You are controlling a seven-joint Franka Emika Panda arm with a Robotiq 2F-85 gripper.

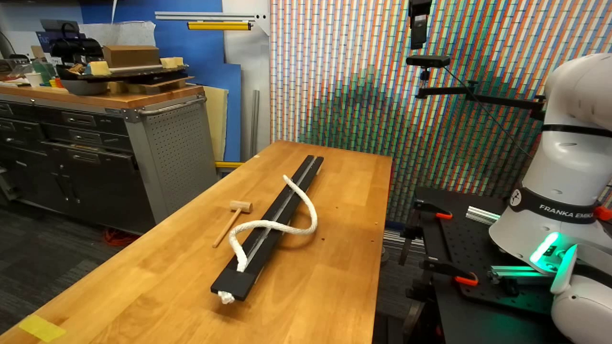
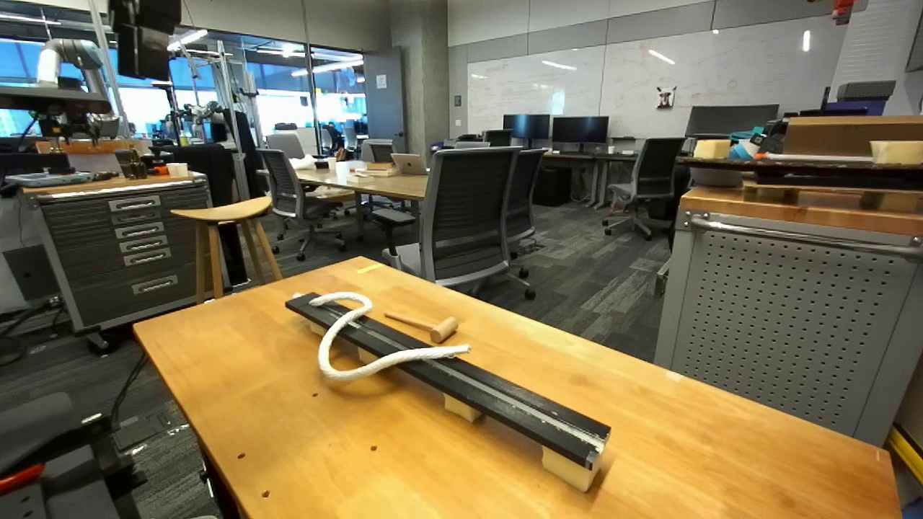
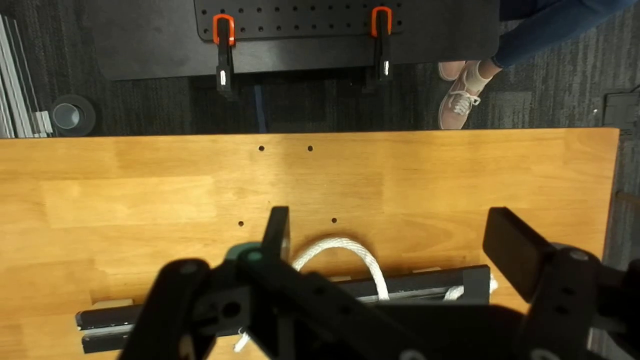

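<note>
A white rope point(image 1: 312, 215) curves in an S over a long black grooved bar point(image 1: 274, 220) on the wooden table. One rope end goes under the bar's near end cap, with a frayed tip showing beyond it; the other end lies loose across the far part. In exterior view 2 the rope point(image 2: 333, 350) bulges off the bar's side. A small wooden mallet point(image 2: 443, 329) lies beside the bar. My gripper stands open in the wrist view, fingers wide apart and nothing held; it hides part of the bar and rope. Both exterior views show part of the gripper.
Light blocks point(image 2: 567, 470) prop the bar off the table. Free tabletop point(image 3: 132, 192) spreads between the bar and the robot's side. Clamps point(image 1: 453, 274) with orange tips sit on the black robot base table. A person's foot point(image 3: 460, 102) shows past the table edge.
</note>
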